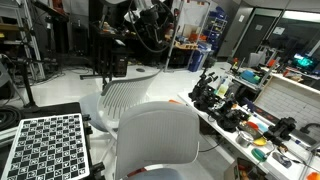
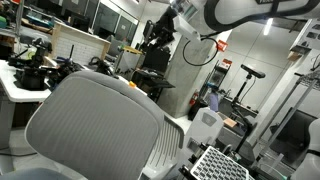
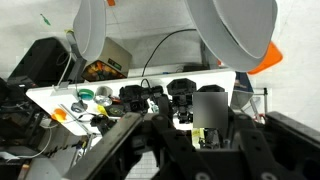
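My gripper shows as dark parts along the lower edge of the wrist view. It stands open, and I make out nothing held in it. Exterior view 2 has the gripper (image 2: 150, 40) high above the grey chair backs, small and dark. The front chair back (image 1: 158, 133) and a slatted chair back (image 1: 130, 92) stand side by side in exterior view 1. A white table (image 3: 65, 97) with several dark devices (image 3: 180, 92) lies far below in the wrist view.
A black-and-white patterned board (image 1: 45, 148) is at the lower left of exterior view 1. An orange object (image 3: 268, 57) lies at the right in the wrist view. Open floor (image 3: 150, 50) shows between the chairs.
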